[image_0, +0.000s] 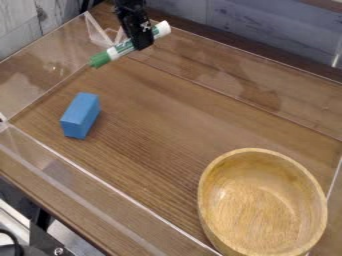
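At the top of the view, left of centre, the black gripper (140, 32) is shut on a white and green cylinder (111, 54), held tilted, its green end toward the lower left. A blue block (80, 115) lies on the wooden surface at the left. The gripper's fingertips are small and hard to make out.
A large round wooden bowl (261, 200) sits at the lower right. A clear plastic object is at the upper left behind the cylinder, its outline unclear. The middle and upper right of the wooden surface (201, 110) are clear.
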